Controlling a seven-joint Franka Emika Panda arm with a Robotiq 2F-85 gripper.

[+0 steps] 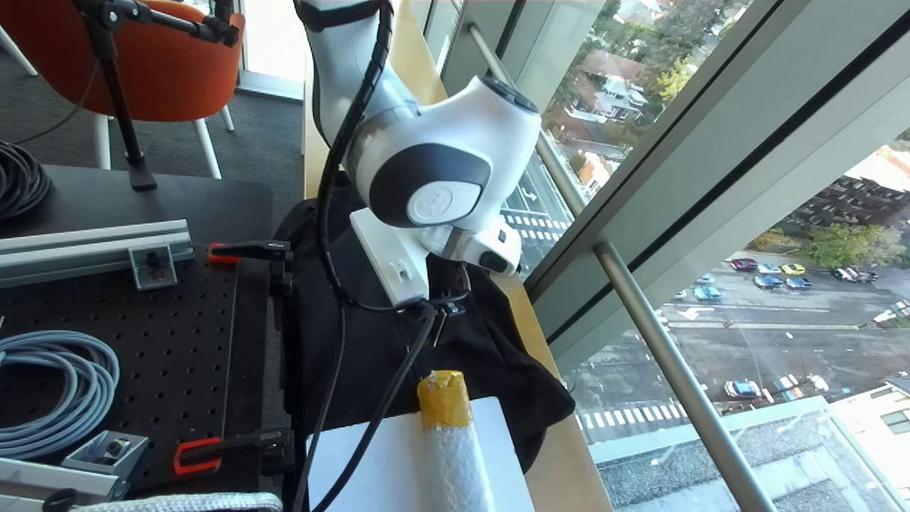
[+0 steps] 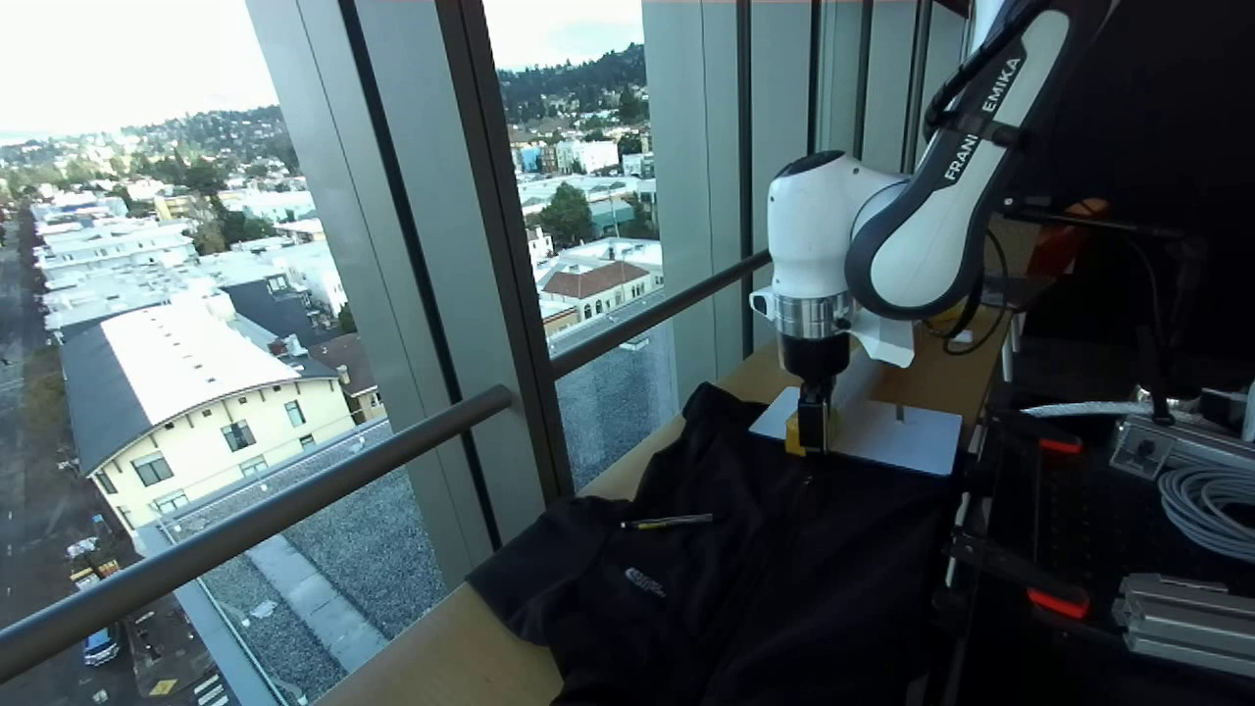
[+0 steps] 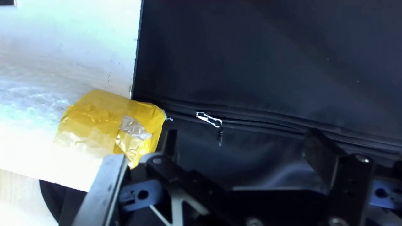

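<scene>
A black zip-up jacket (image 2: pixel 753 588) lies spread along the wooden ledge. Its silver zipper pull (image 3: pixel 209 119) shows in the wrist view, on the closed line of the zipper, with a dark tab hanging off it. My gripper is open above the jacket, its two fingers wide apart, only dark cloth in view between them. The pull appears just ahead of that gap, closer to the left finger. In exterior view 2 the gripper (image 2: pixel 814 429) points down near the board's edge. From exterior view 1 the arm hides most of it.
A bubble-wrapped roll with a yellow taped end (image 3: pixel 109 124) lies on a white board (image 1: pixel 367 444), close to my left finger. A pen (image 2: pixel 667 522) rests on the jacket. The window rail (image 1: pixel 674 358) borders one side; a clamped black table (image 1: pixel 179 341) the other.
</scene>
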